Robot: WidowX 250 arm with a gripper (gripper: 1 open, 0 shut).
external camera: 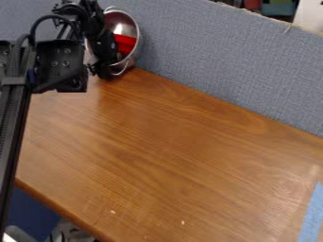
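A silver metal bowl (127, 26) with something red (124, 43) inside is tipped on its side at the back left of the wooden table (177, 161), against the grey partition. My black gripper (106, 59) is at the bowl's left side, partly in front of it. Its fingertips are dark and overlap the bowl, so whether they are open or shut on it is hard to make out.
The grey partition (228, 66) runs along the back of the table. A strip of blue tape (311, 213) lies at the right front. The middle and right of the table are otherwise clear.
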